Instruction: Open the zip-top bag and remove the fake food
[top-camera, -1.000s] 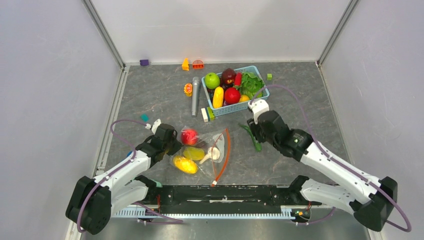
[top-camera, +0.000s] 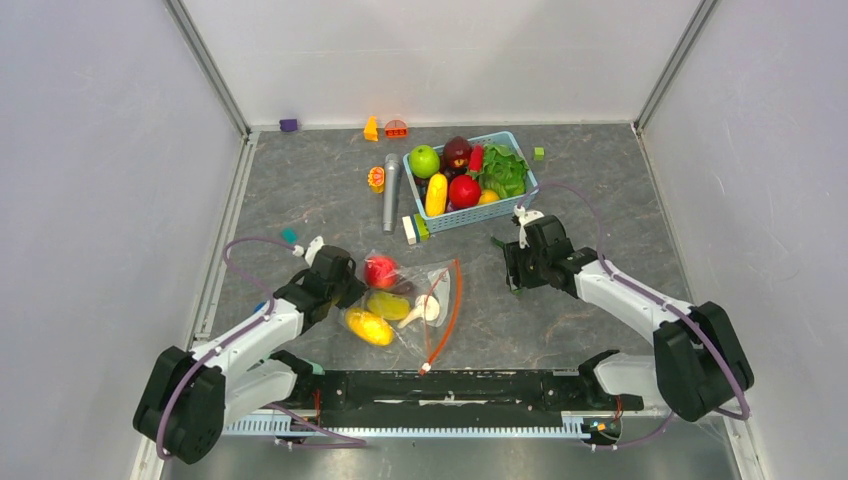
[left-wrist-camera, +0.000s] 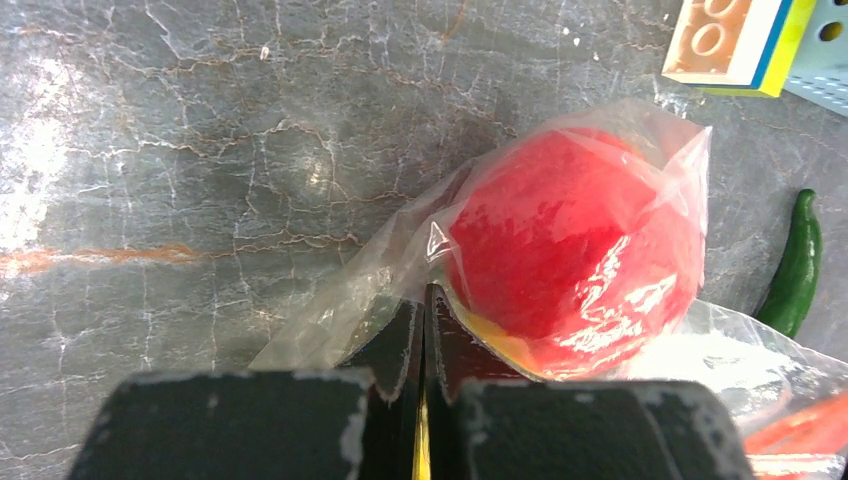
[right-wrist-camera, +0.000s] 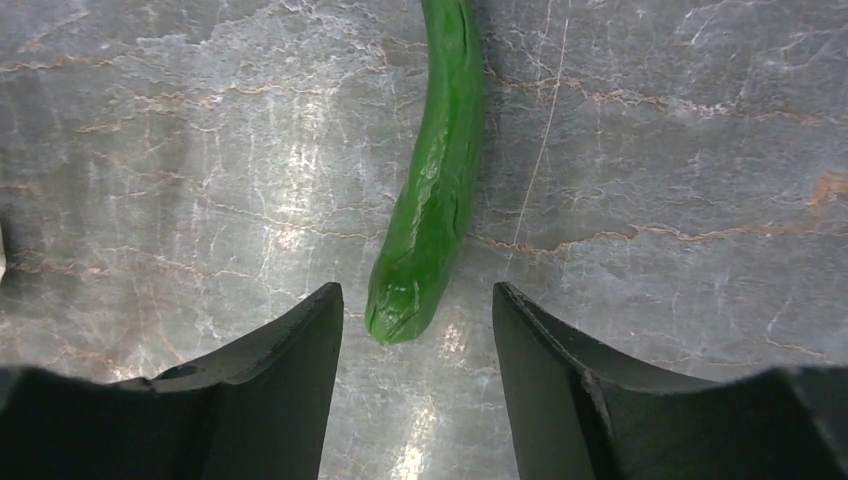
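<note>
The zip top bag lies left of centre, holding red and yellow fake food and a pale piece. My left gripper is shut at the bag's left side, beside the red piece; whether film is between its fingertips is unclear. My right gripper stands open over the lower end of a green cucumber, which lies outside the bag, its fingers either side of that end.
A blue basket full of fake produce stands at the back, with a grey cylinder and small blocks beside it. The floor at right behind my right gripper has free room.
My right gripper has moved down over the cucumber's lower end. The left arm and bag look unchanged.
</note>
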